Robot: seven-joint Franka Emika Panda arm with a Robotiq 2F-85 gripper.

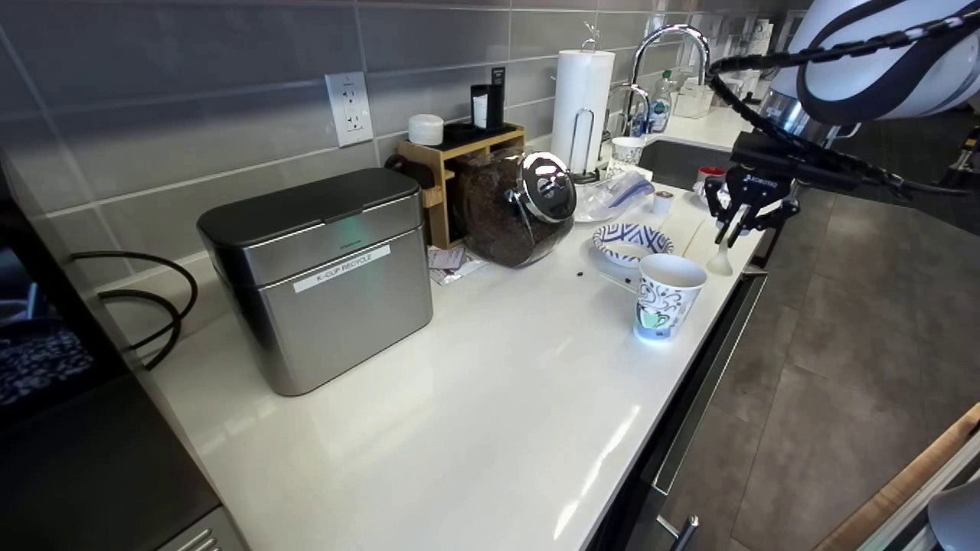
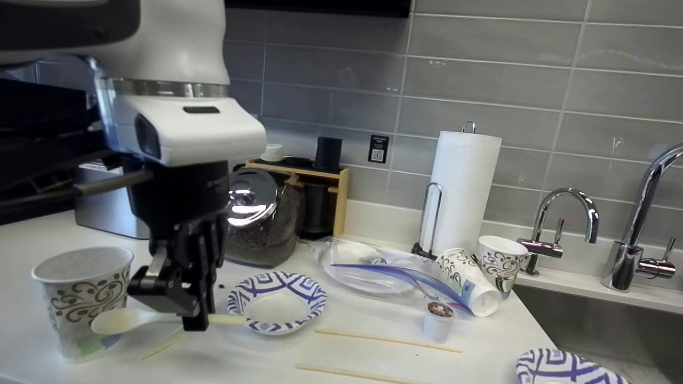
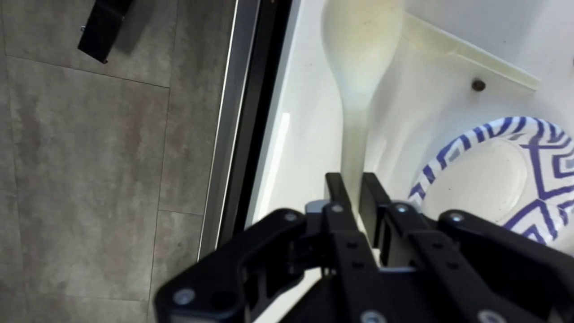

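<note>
A pale plastic spoon (image 3: pixel 361 54) is clamped by its handle in my gripper, bowl pointing away from the fingers. In the second exterior view the spoon (image 2: pixel 125 320) lies nearly level, its handle passing between the fingertips of the gripper (image 2: pixel 192 317). From the first exterior view, my gripper (image 1: pixel 746 216) hangs near the counter's front edge, with the spoon's bowl (image 1: pixel 721 261) beyond and right of the patterned paper cup (image 1: pixel 668 294). The cup stands upright; its inside bottom is hidden. A blue-and-white paper bowl (image 2: pixel 277 304) sits on the counter beside the gripper.
Two thin sticks (image 2: pixel 387 339) lie on the counter near a small pod cup (image 2: pixel 439 320). A plastic bag (image 2: pixel 371 269), two more paper cups and a paper towel roll (image 2: pixel 464 189) stand behind. The steel bin (image 1: pixel 321 275) is left; much of the near counter is clear.
</note>
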